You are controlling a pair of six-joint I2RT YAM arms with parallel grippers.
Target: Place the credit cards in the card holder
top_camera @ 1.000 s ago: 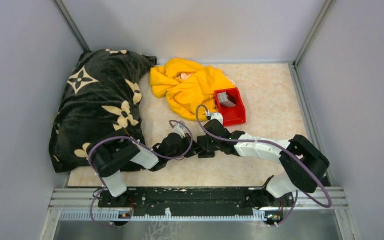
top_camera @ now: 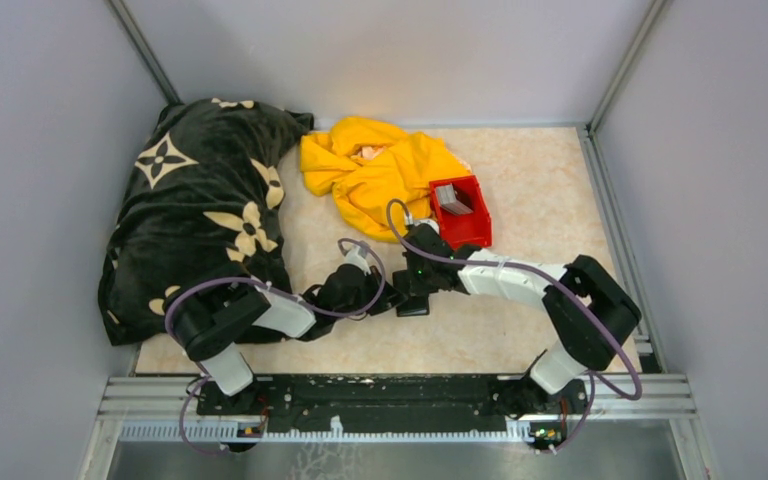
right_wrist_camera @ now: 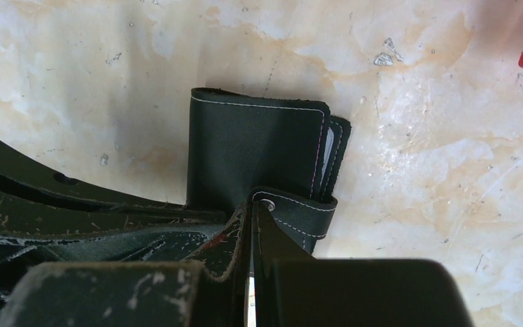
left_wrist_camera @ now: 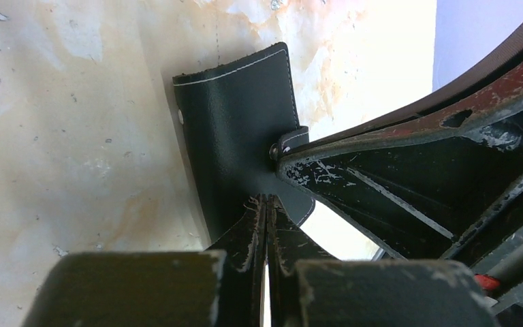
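The black card holder (right_wrist_camera: 259, 146) lies folded on the table, with pale card edges (right_wrist_camera: 328, 151) showing at its open side. Its strap (right_wrist_camera: 299, 211) crosses the front, and a metal snap shows at the strap's end. The right gripper is shut, its tips right at the snap; nothing shows between them. From the other side, the left gripper is shut over the holder's lower part, also with nothing visible between its fingers. Whether its tips press on the leather is hard to tell. In the top view the arms cover most of the holder (top_camera: 413, 307).
Behind the right arm stands a red open box (top_camera: 472, 232) with a pale stack (top_camera: 453, 200) inside. A yellow cloth (top_camera: 380, 175) lies next to it, and a dark patterned cushion (top_camera: 200, 220) fills the left. Bare table extends at the right.
The right arm has shifted left and slightly toward the back, over the holder. The left arm has moved a little left; its gripper stays over the holder, which lies in place.
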